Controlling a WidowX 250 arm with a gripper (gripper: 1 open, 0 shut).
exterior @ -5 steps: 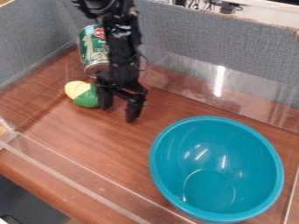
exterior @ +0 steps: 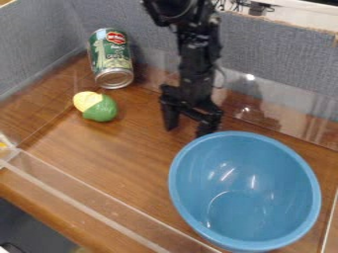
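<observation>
My black gripper (exterior: 189,121) hangs low over the wooden surface, just behind the blue bowl, open with nothing visible between its fingers. A green and yellow object (exterior: 98,109) lies on the left of the wood. A Del Monte can (exterior: 111,61) stands behind it near the back left corner. The blue bowl (exterior: 243,195) takes up the front right and looks empty.
Grey padded walls (exterior: 278,89) close off the back and left, with a clear panel along the back. Bare wood (exterior: 119,163) fills the middle and front left.
My arm has moved to the right, from beside the green and yellow object to a place behind the bowl. The object, can and bowl stay where they were.
</observation>
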